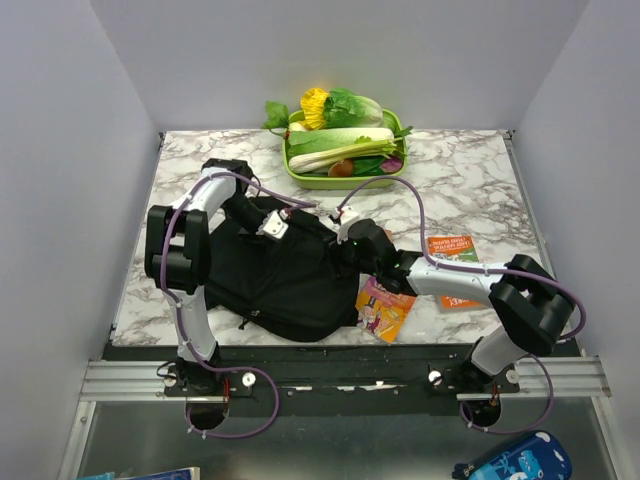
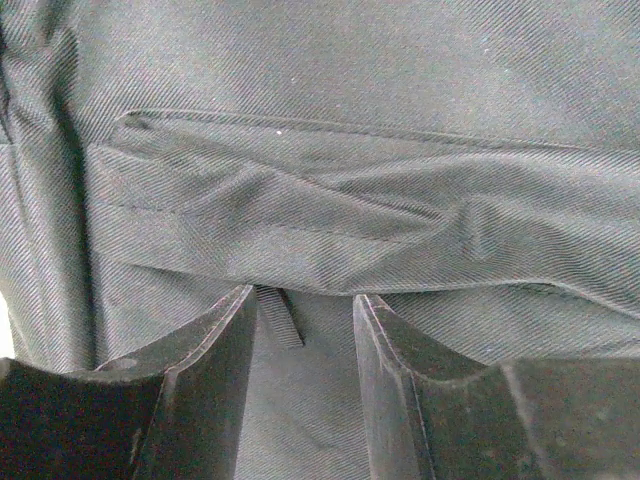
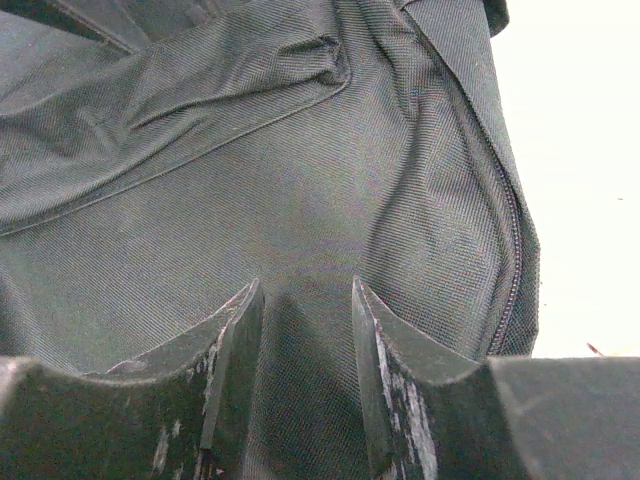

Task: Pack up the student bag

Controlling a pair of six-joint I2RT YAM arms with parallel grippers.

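The black bag (image 1: pixel 285 295) lies on the marble table, filling both wrist views as ribbed grey-black cloth. My left gripper hangs over a folded seam and small strap on the bag's upper left, fingertips apart, nothing visibly held. My right gripper is above the bag's right part, beside a zipped edge (image 3: pixel 505 240), also with parted fingertips and only cloth beneath. In the top view, two colourful books, one orange (image 1: pixel 450 245) and one pink-yellow (image 1: pixel 385 310), lie right of the bag, partly hidden by my right arm.
A green basket (image 1: pixel 290 165) of vegetables stands at the back centre. Bare marble (image 1: pixel 460 170) shows at back right. A blue case (image 1: pixel 515 460) lies below the table's front edge at bottom right, and other flat items at bottom left.
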